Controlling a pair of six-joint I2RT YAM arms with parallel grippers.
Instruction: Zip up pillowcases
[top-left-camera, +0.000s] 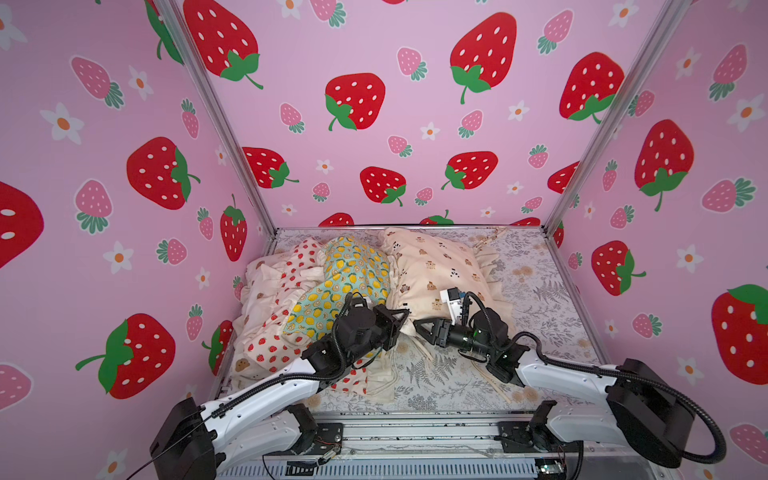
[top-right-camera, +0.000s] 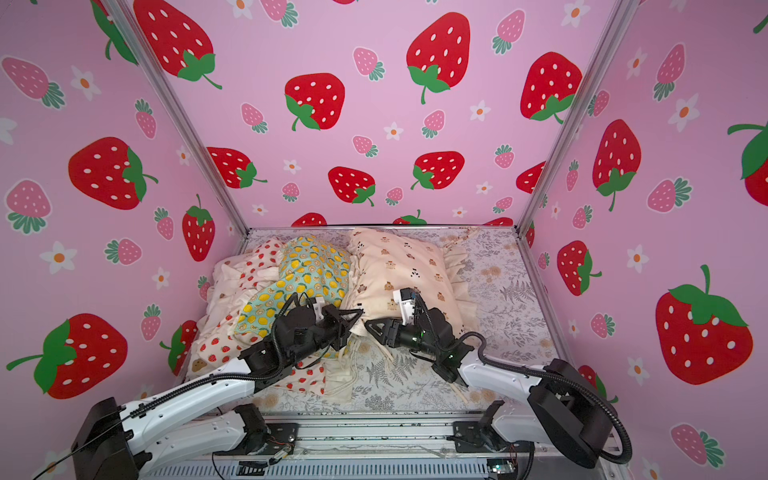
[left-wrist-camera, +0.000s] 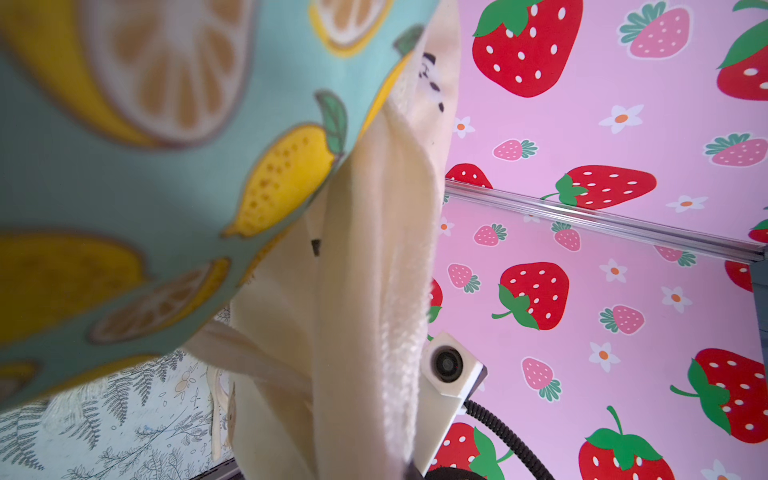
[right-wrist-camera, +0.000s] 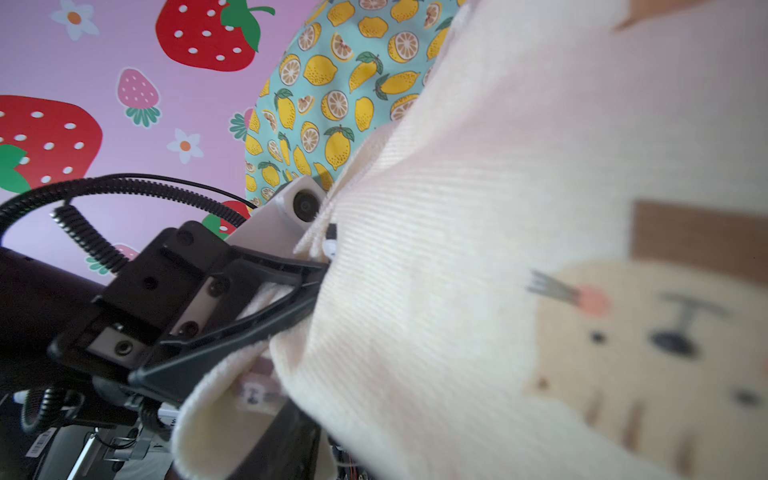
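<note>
A cream pillow in a pillowcase with small animal prints lies in the middle of the floor, its near left corner toward my grippers. At that corner my left gripper is shut, and in the right wrist view its black fingers pinch a fold of the cream cloth. My right gripper stands open close to the right of it, just in front of the cloth's near edge. In the left wrist view, cream folds with a ribbed edge hang down. I cannot make out the zipper pull.
Against the left side of the cream pillow leans a teal lemon-print pillow. Strawberry-print pillowcases are heaped left of that. The patterned floor is bare at the right, and strawberry-print walls enclose the area.
</note>
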